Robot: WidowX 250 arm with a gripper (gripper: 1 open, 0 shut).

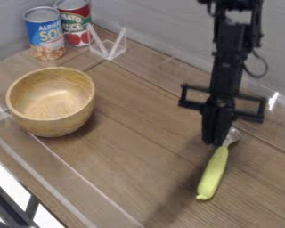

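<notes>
A yellow-green elongated object [212,175] with a silvery upper end lies on the wooden table at the right. Just above and left of that end is my black gripper [216,137], shut, its tips blurred; nothing clearly shows between its fingers.
A wooden bowl [50,98] sits at the left. Two cans, a soup can [46,36] and a tomato can [77,20], stand at the back left. The middle of the table [139,125] is clear.
</notes>
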